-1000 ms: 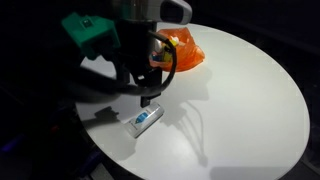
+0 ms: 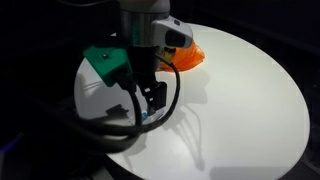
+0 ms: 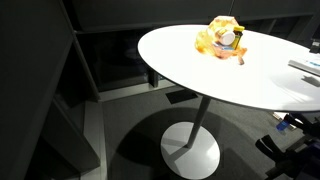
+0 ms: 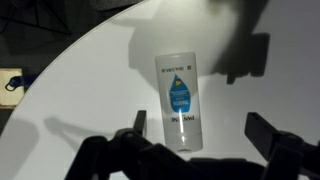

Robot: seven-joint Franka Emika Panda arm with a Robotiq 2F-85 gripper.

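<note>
In the wrist view a clear-and-white bottle (image 4: pixel 180 100) with a blue drop label lies flat on the white table. My gripper is open above it, one black finger (image 4: pixel 140 122) to the left of the bottle's lower end and the other well to its right. Nothing is between the fingers. From the first exterior view, the arm and its cables cover most of the bottle (image 2: pixel 144 116), and the gripper (image 2: pixel 152 100) hangs just over it.
An orange plastic bag (image 3: pixel 218 38) with a yellow item (image 3: pixel 238 37) sits on the round white table (image 3: pixel 180 55). A white object (image 3: pixel 308 62) is at that view's right edge. Much of the tabletop is bare; the bottle is close to its rim.
The gripper has moved over the bottle, toward the near left of the table. The bottle, plainly visible before, is now mostly hidden behind the arm in the first exterior view.
</note>
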